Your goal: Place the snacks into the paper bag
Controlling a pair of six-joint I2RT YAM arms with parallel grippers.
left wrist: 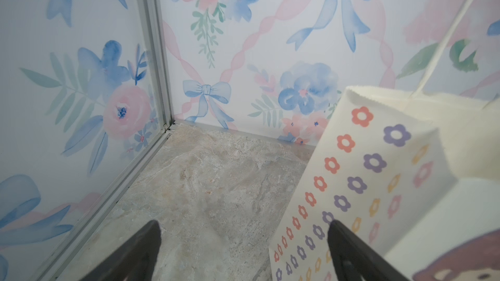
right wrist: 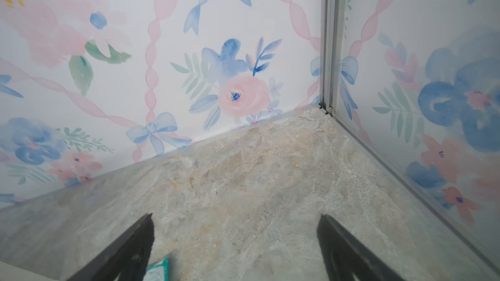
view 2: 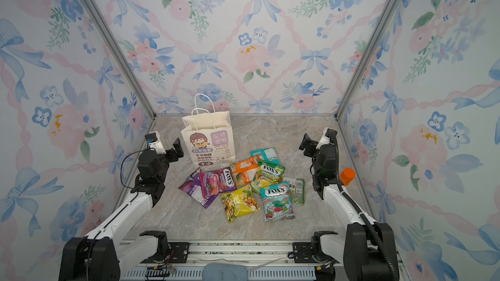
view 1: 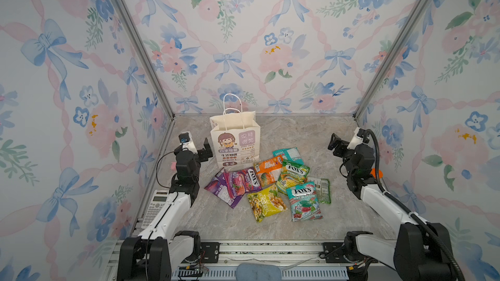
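Note:
An upright white paper bag [view 1: 234, 140] with handles stands at the back left of the table; its inside is mostly hidden. Several snack packets lie in a loose, overlapping spread before it: purple, pink Fox's [view 1: 239, 181], orange [view 1: 265, 169], yellow [view 1: 265, 203], green, grey-green, and teal ones including Fox's Mint Blossom [view 1: 304, 203]. My left gripper is open and empty, just left of the bag, whose side fills the right of the left wrist view. My right gripper is open and empty, raised right of the packets.
An orange object [view 2: 346, 177] sits behind the right arm, and a calculator-like white item [view 1: 153, 210] by the left arm. Walls close in the back and sides. The back right of the table [right wrist: 250, 177] is clear.

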